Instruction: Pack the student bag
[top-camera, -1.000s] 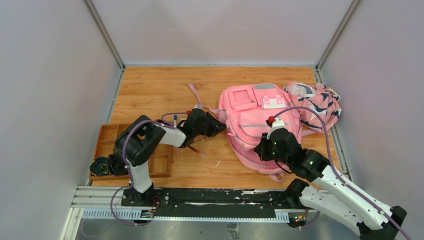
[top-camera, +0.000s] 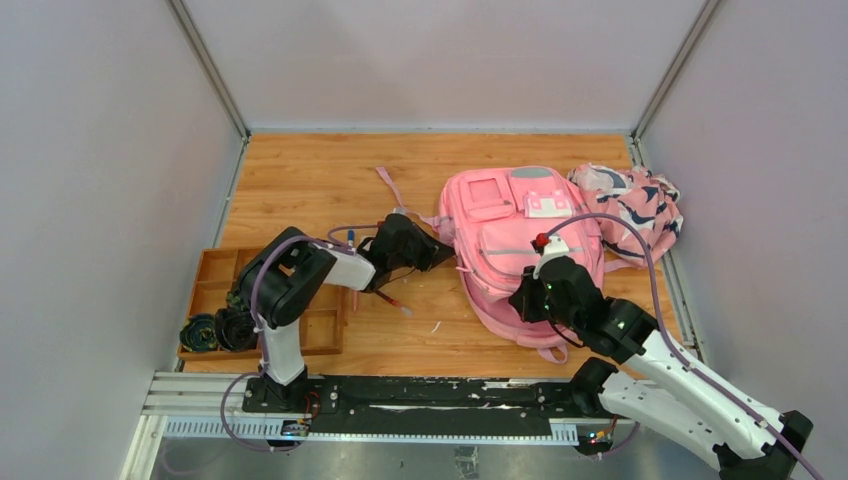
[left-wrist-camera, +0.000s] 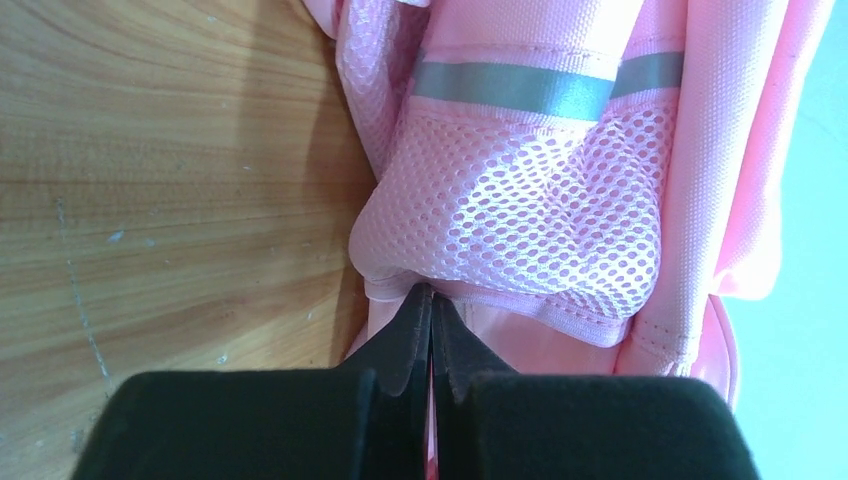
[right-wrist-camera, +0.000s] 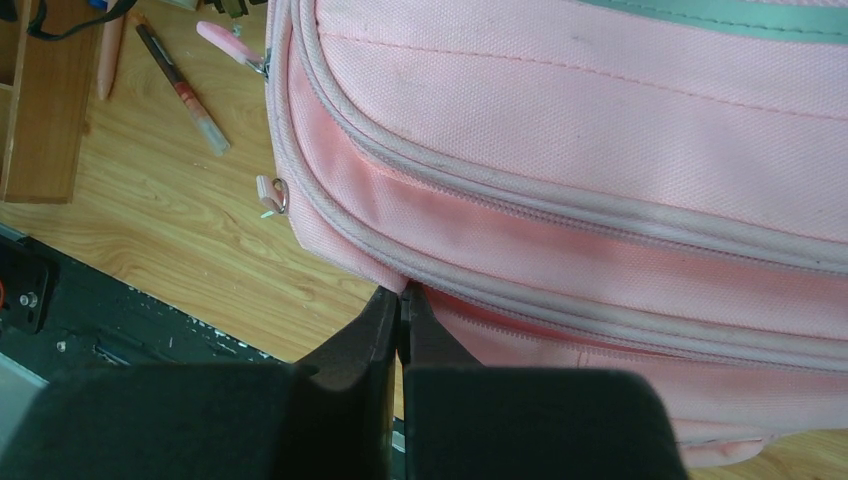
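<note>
A pink backpack lies on the right half of the table, its front pockets facing up. My left gripper is at the bag's left side; in the left wrist view its shut fingertips meet under the lower edge of the mesh side pocket, with nothing seen between them. At the bag's near edge stands my right gripper. In the right wrist view its fingers are shut, tips touching the edge below the grey zipper; whether any thin fabric is caught there is hidden.
A wooden tray with compartments stands at the left, partly under the left arm. Pens, one a dark and red pen, lie between tray and bag. A patterned cloth bag sits against the backpack's far right. The table's back left is clear.
My left arm has shifted slightly, its gripper edging right and closing against the side of the bag. The right arm and the backpack look unchanged.
</note>
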